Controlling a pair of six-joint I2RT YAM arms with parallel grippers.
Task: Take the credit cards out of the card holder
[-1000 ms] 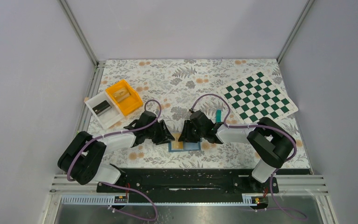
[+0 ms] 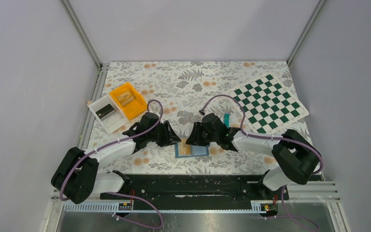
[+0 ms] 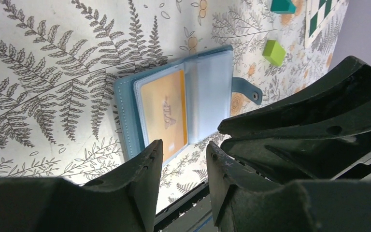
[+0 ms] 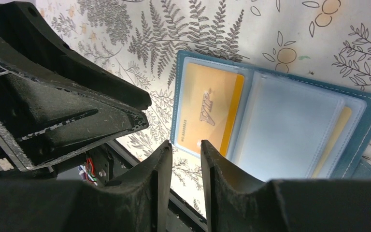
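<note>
The blue card holder lies spread flat on the patterned table in front of both arms. Its left side carries an orange-gold card with "VIP" lettering, inside a clear sleeve. On the other side is a pale sleeve, and a narrow yellowish strip shows near its outer edge. My left gripper is over the card's lower edge, fingers parted and nothing between them. From the opposite side my right gripper hangs near the same card's lower edge, a smaller gap between its tips, also empty.
An orange bin and a white bin stand at the back left. At right lies a green checkered board. A teal object is behind the right arm. The table's far middle is free.
Both arms have shifted: the left elbow moved outward and toward the front, the right elbow outward and forward. The right gripper is slightly farther right. The holder has barely moved.
</note>
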